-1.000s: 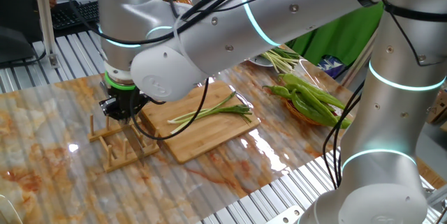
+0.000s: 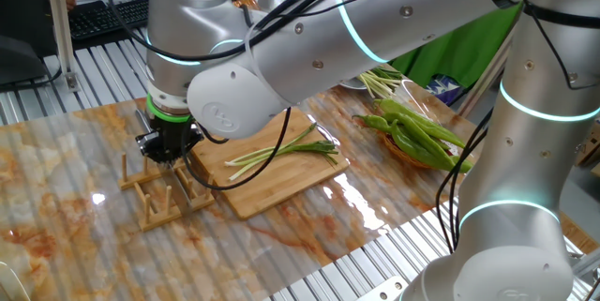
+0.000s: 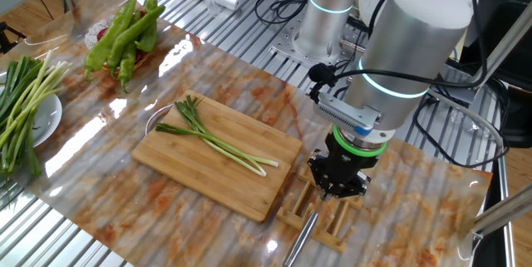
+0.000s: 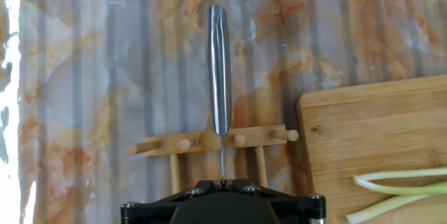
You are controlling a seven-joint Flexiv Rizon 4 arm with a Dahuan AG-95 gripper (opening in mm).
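A knife with a smooth metal handle points away from my gripper, its thin blade seen edge-on and running in between the fingers. My gripper appears shut on the blade part, just ahead of the handle. Beneath sits a wooden peg rack, seen also as a rack left of the cutting board. In exterior view 2 the knife handle slants toward the front, past the rack. Whether the blade touches the rack's slats cannot be made out.
The wooden cutting board bears several green onions. Green peppers fill a small basket beyond it, near a plate of more green onions. Marbled table surface lies clear left of the rack.
Over the last second my gripper and arm have shifted slightly to the right in exterior view 1. The rack, board and vegetables have stayed in place.
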